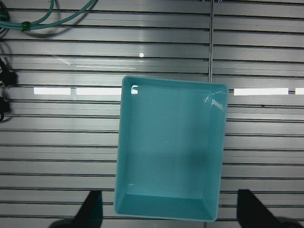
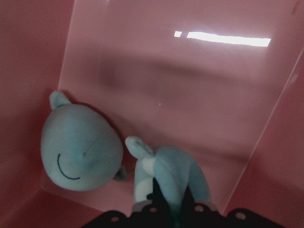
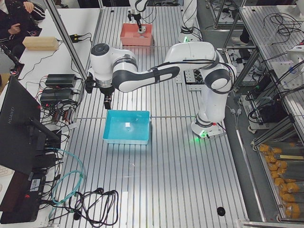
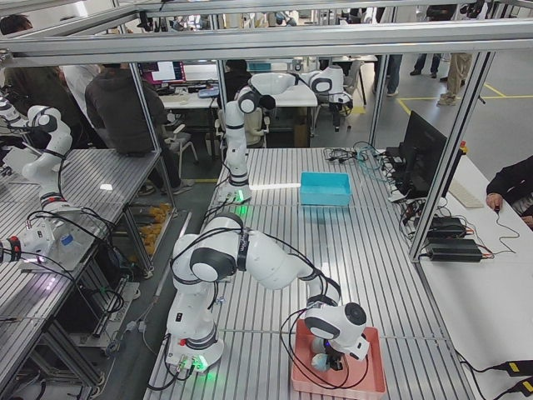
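An empty teal bin (image 1: 168, 142) lies on the ribbed table below my left gripper, which stands open above it with nothing between its fingers. At the far end, in the camera left view, is a pink bin (image 3: 126, 40). In the right wrist view it holds a light blue plush toy (image 2: 81, 147) on one side and a second blue plush toy (image 2: 168, 166) under my right gripper, whose fingers are closed around that second toy inside the bin.
A monitor (image 3: 16, 137), power boxes and cable coils (image 3: 95, 209) line the table's left side. The bare table (image 3: 161, 185) is clear around the teal bin. Frame posts and a top beam (image 4: 275, 42) border the workspace.
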